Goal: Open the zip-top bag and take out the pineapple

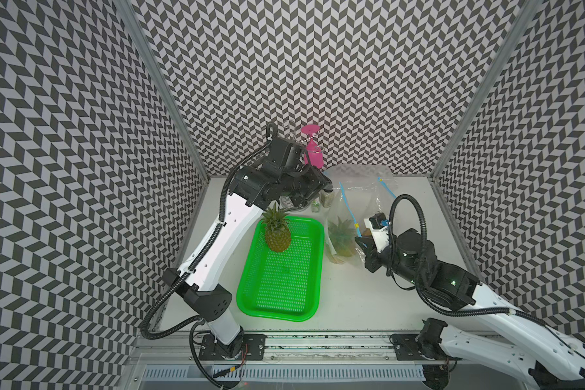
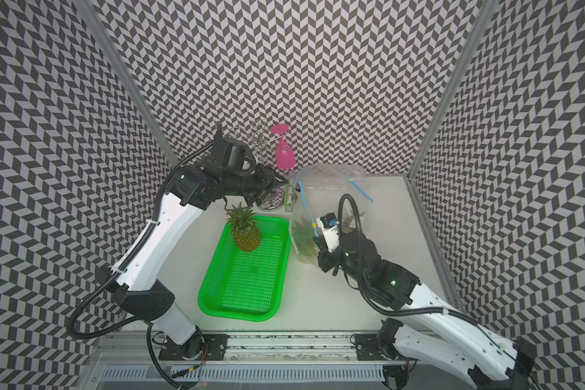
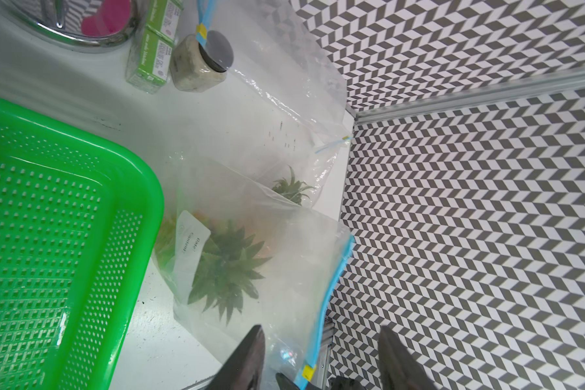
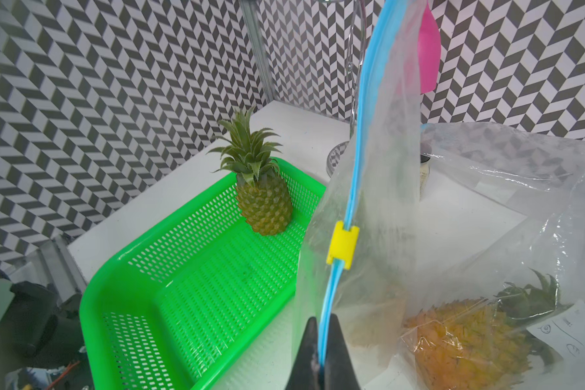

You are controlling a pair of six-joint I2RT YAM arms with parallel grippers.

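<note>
My right gripper is shut on the blue zip strip [image 4: 356, 162] of a clear bag, below its yellow slider [image 4: 342, 244]. Leafy pineapple [image 3: 224, 273] shows inside this bag in the left wrist view. A second bag beside it holds another pineapple [image 4: 468, 344]. My left gripper is open, raised above the table left of the bags, nothing between its fingers. One pineapple [image 4: 264, 204] stands in the green basket [image 4: 208, 273].
Behind the basket are a metal rack with a pink glass [image 2: 284, 156], green boxes [image 3: 154, 55] and a jar [image 3: 191, 68]. The table's front middle, right of the basket, is clear.
</note>
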